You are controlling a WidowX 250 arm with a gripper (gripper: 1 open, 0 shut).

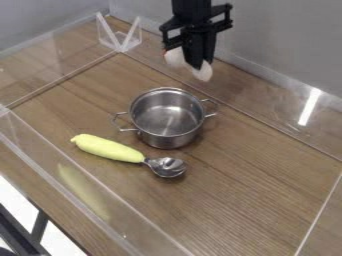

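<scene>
My gripper (201,66) hangs at the top of the view, above and behind a steel pot (168,130), with its pale fingertips low; whether anything is between them is hard to make out. The pot stands on the wooden counter with a handle on each side. In front of it lies a steel spoon with a thick yellow handle (167,167), its bowl to the right.
A clear plastic piece (119,38) stands at the back left. Clear walls border the counter (254,190) at the back and left. The right and front right of the wood are bare.
</scene>
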